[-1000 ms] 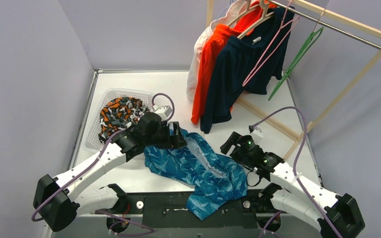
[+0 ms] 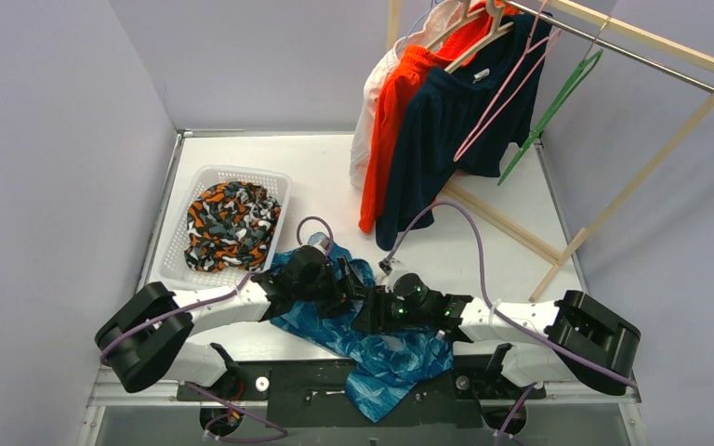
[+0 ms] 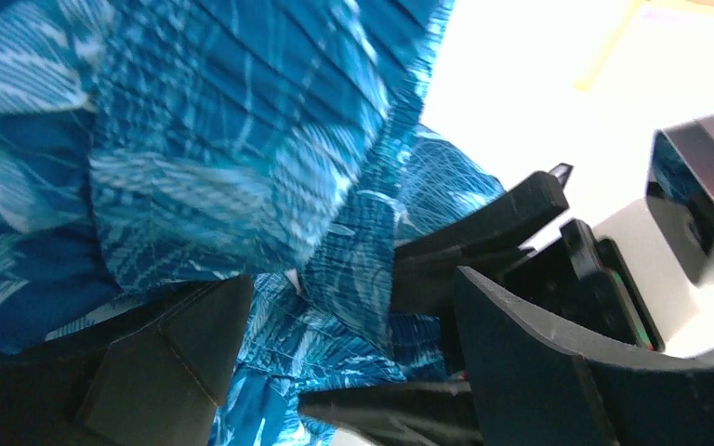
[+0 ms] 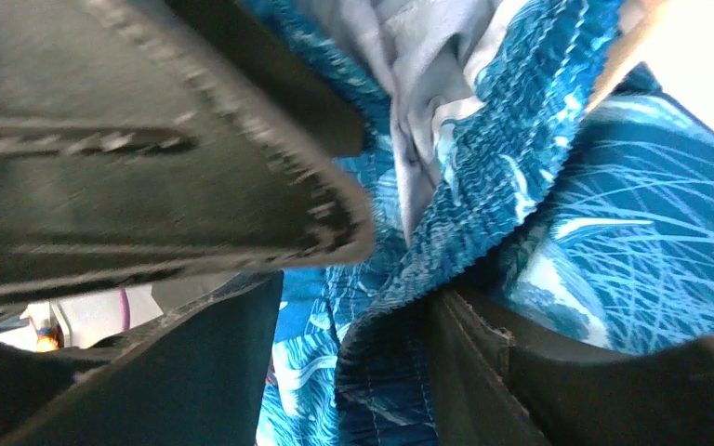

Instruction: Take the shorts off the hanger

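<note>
The blue patterned shorts (image 2: 321,325) lie crumpled at the front of the white table, partly hidden by both arms. My left gripper is open over the cloth, folds of it showing between the fingers. Close beside it, my right gripper is part open, with the elastic waistband (image 4: 483,200) running down between its fingers; no firm hold shows. A large dark finger of the left gripper fills the upper left of the right wrist view. Only a small beige piece, seemingly the hanger (image 4: 628,51), shows behind the waistband.
A white basket (image 2: 284,190) holding camouflage cloth (image 2: 232,226) stands at the left, close to the left arm. A rack (image 2: 665,60) at the back right carries navy (image 2: 437,139) and orange (image 2: 395,121) garments, plus empty pink and green (image 2: 553,107) hangers.
My right gripper has moved left and down onto the shorts. The left gripper has shifted slightly right and lower, so the two are now side by side over the waistband.
</note>
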